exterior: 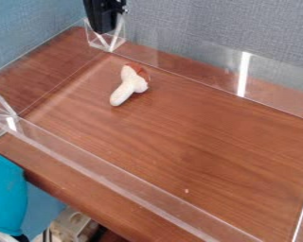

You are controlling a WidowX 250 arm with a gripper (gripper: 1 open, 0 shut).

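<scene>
A small white mushroom-shaped object (126, 87) with a reddish patch at its top lies on the wooden tray floor (192, 142), left of centre toward the back. The black gripper (105, 21) is at the top edge of the view, above the back left corner, mostly out of frame and clear of the object. Whether its fingers are open or shut cannot be made out.
Clear plastic walls (129, 180) border the wooden surface, with clear corner pieces at the left and back. A turquoise object (3, 194) sits outside at the lower left. The middle and right of the floor are free.
</scene>
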